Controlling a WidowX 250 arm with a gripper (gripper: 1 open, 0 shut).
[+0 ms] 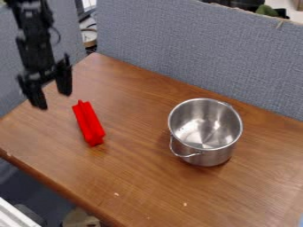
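My black gripper (48, 87) hangs at the upper left, blurred, its fingers apart and open, with nothing visible between them. It is above and left of a red elongated object (88, 122) lying on the wooden table (136, 177). A steel pot (205, 133) with a wire handle stands on the right part of the table, empty.
Grey padded walls (201, 49) border the table at the back and left. The middle and front of the table are clear. Some clutter lies beyond the lower left edge.
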